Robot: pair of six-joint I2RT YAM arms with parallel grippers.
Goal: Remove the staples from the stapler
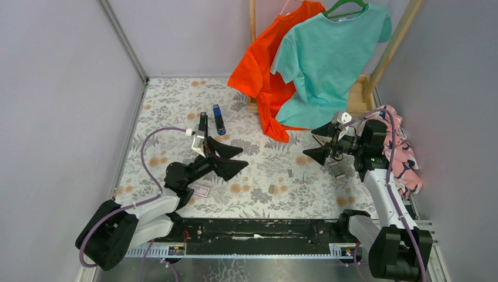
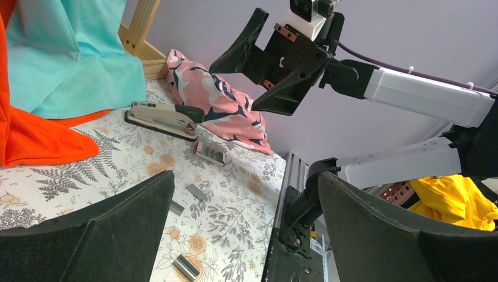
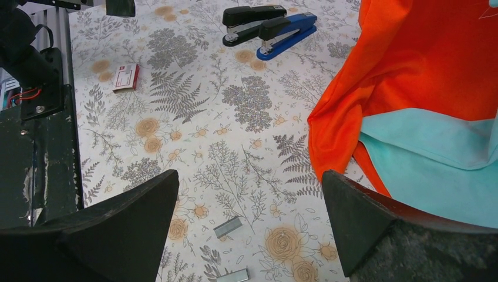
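Note:
A silver stapler with black cap (image 2: 158, 117) lies at the right of the table, beside the pink patterned cloth, mostly hidden under my right gripper (image 1: 314, 144) in the top view. That gripper is open and raised over it. My left gripper (image 1: 235, 158) is open at left centre, nothing between its fingers. Small staple strips (image 3: 228, 227) lie loose in the middle, and an open staple box (image 2: 209, 154) sits in front of the stapler. A blue stapler (image 1: 218, 119) and a black stapler (image 3: 246, 17) stand at the back left.
Orange (image 1: 270, 106) and teal (image 1: 317, 70) shirts hang at the back, draping onto the table. The pink patterned cloth (image 1: 402, 164) lies along the right edge. A small red-white box (image 3: 125, 77) is at the front left. The front centre is mostly clear.

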